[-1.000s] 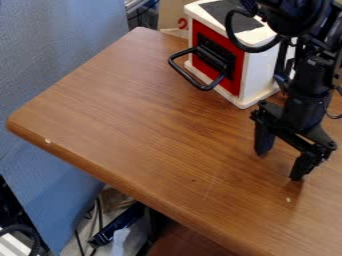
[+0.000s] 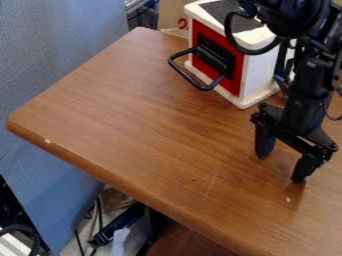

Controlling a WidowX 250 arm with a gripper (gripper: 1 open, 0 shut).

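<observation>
My black gripper (image 2: 281, 164) hangs low over the right side of the wooden table, its two fingers spread apart and pointing down, nothing between them. Behind it, at the back right, stands a white box with a red front (image 2: 217, 65), a black panel in the red face and a black bar handle sticking out toward the left. My arm rises along the right edge of the view, partly covering the box's right side.
The left and middle of the tabletop are bare. Beyond the table are a blue-grey partition (image 2: 54, 70), a cardboard piece (image 2: 171, 14) at the back, and cables and bags below the near left edge.
</observation>
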